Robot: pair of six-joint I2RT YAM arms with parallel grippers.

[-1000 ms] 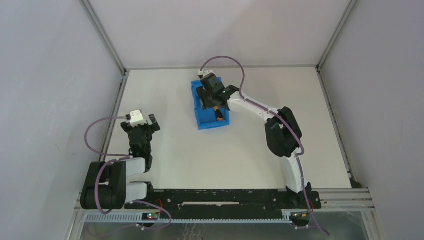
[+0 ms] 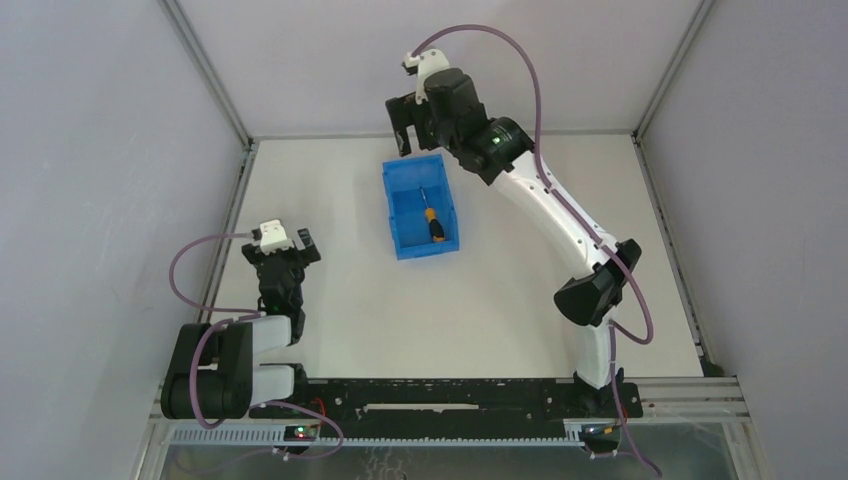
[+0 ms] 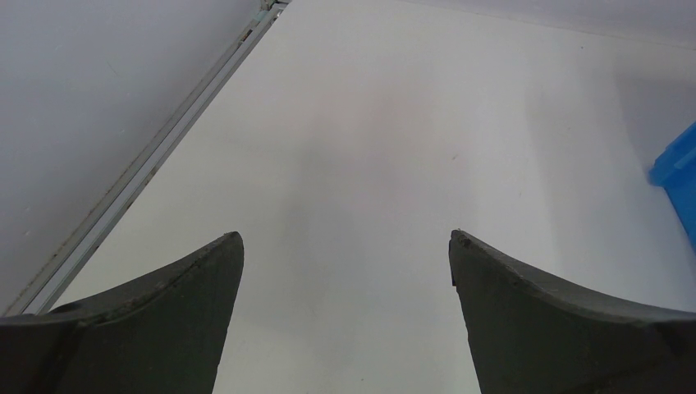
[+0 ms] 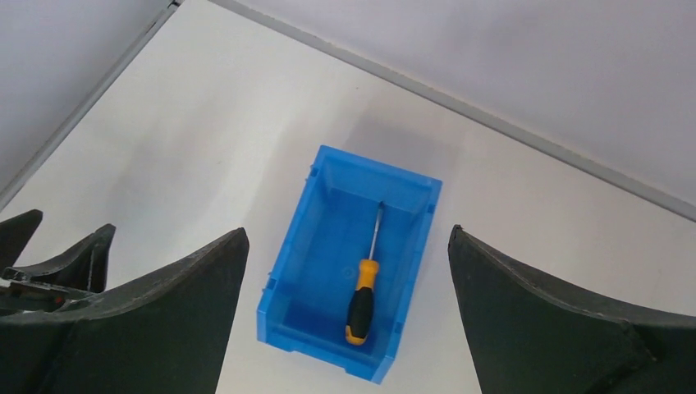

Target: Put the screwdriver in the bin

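Note:
The screwdriver point(image 4: 365, 287), with an orange and black handle and a thin metal shaft, lies on the floor of the blue bin point(image 2: 391, 215). Nothing covers it in the top view or the right wrist view. High above the bin's far side, my right gripper point(image 2: 403, 152) stands open and empty, its fingers point(image 4: 525, 320) wide apart. At the left of the table, my left gripper point(image 2: 288, 240) is open too, clear of the bin. Bare table shows between its fingers, and only a corner of the bin enters at the right edge of the left wrist view.
White walls enclose the table point(image 2: 340, 320) at the back and both sides, with a metal rail point(image 3: 156, 152) along the left. The table is bare around the bin. My left gripper's dark finger shows at the left edge of the right wrist view.
My right gripper has risen away from the bin. The screwdriver stays in the bin. My left arm has not moved.

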